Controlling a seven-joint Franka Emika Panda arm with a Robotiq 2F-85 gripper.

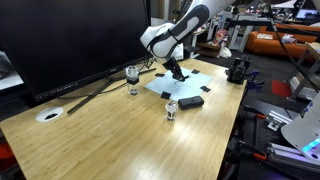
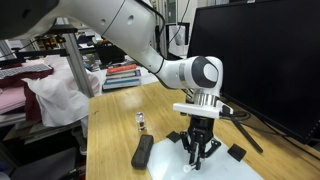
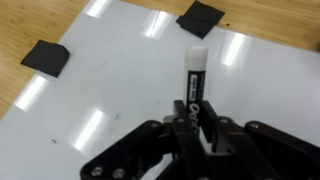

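Note:
A marker with a white end and a dark label stands up between the fingers of my gripper in the wrist view, and the gripper is shut on it. Beneath lies a glossy whiteboard with black patches at its edges, one patch at the left and another patch at the top. In exterior view 1, my gripper is low over the whiteboard. From exterior view 2, I cannot tell whether the marker's tip touches the whiteboard.
A black eraser-like block lies just in front of the board. Near it stands a small clear bottle, with a larger bottle behind to the left. A white ring lies far left; the table's left and front are mostly clear.

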